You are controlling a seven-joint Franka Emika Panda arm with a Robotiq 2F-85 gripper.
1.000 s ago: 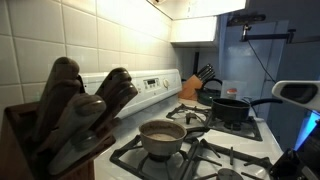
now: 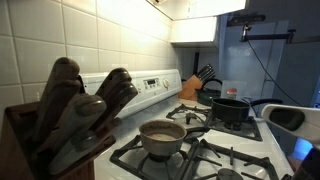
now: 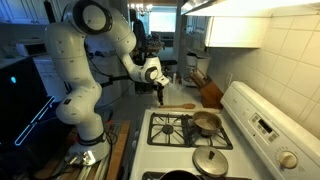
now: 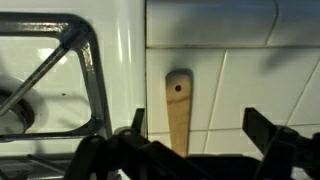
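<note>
In the wrist view, a wooden handle (image 4: pixel 178 108) with a hole near its rounded end lies on white tiles beside the stove's edge. My gripper is open above it. The fingers stand apart on either side of the handle, and nothing is held between them. The handle's lower part runs out of sight between the fingers. Exterior view 2 has a wooden utensil (image 3: pixel 180 106) lying on the counter beyond the stove. In exterior view 1, a white link of my arm (image 2: pixel 288 117) shows at the right edge.
The white stove carries a saucepan (image 2: pixel 162 137), a dark pot (image 2: pixel 231 109) and, in exterior view 2, a lid (image 3: pixel 210 160). A knife block (image 2: pixel 40 145) stands close at the left. A person (image 3: pixel 150 75) is in the background. Black grates (image 4: pixel 85 75) border the tiles.
My arm's white link has come down at the right side of exterior view 1. The pots on the stove have stayed put.
</note>
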